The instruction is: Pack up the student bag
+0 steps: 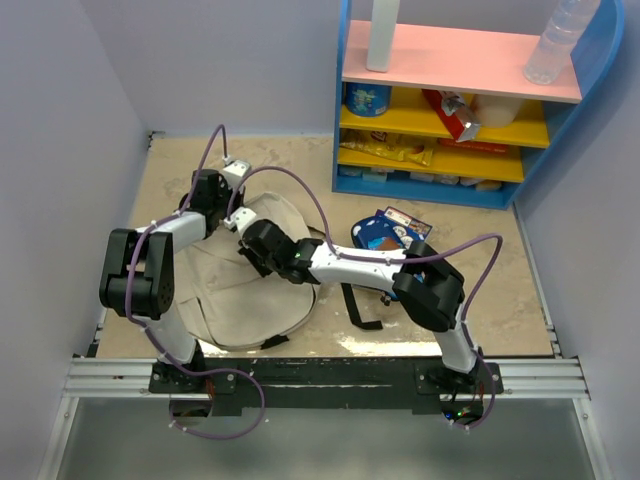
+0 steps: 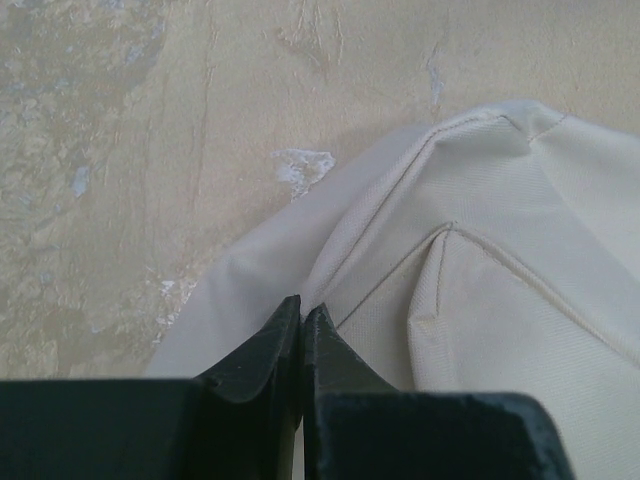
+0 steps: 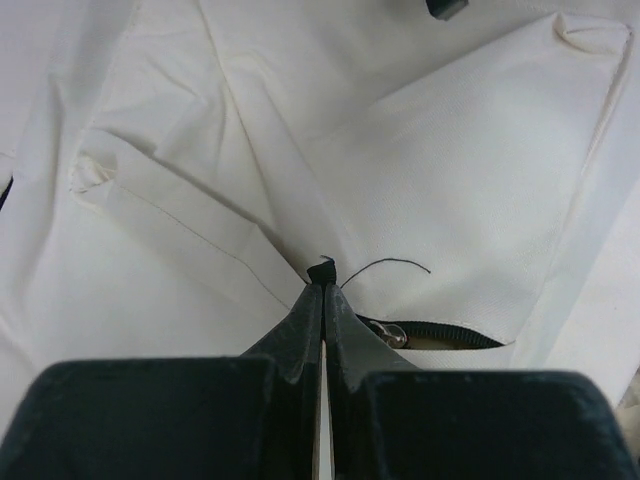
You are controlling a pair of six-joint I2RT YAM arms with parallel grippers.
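Observation:
A cream fabric bag (image 1: 240,305) lies spread on the tabletop. At its far left edge my left gripper is shut on a fold of the fabric. Nearer its middle, my right gripper is shut at a zipper (image 3: 440,335) with a metal slider; a thin dark cord shows by its tips, and whether anything is held there I cannot tell.
A blue item (image 1: 380,232) with cards lies right of the bag, partly under my right arm. A shelf unit (image 1: 445,80) with packs and bottles stands at the back right. Bare table (image 1: 500,300) shows at the right.

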